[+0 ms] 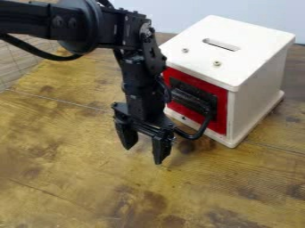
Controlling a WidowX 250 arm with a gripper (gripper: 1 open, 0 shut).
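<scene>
My black gripper (144,142) hangs above the wooden table, its two fingers pointing down and parted with nothing between them. It is left of and a little in front of a white wooden box (251,109), which has a slot on its top and a red front panel (179,114) carrying a black fitting. The upper arm and a black cable loop partly hide that panel.
The bare wooden table (71,178) is clear in the foreground and to the left. A pale wall stands behind the box, and a tiled surface (18,62) shows beyond the table's left edge.
</scene>
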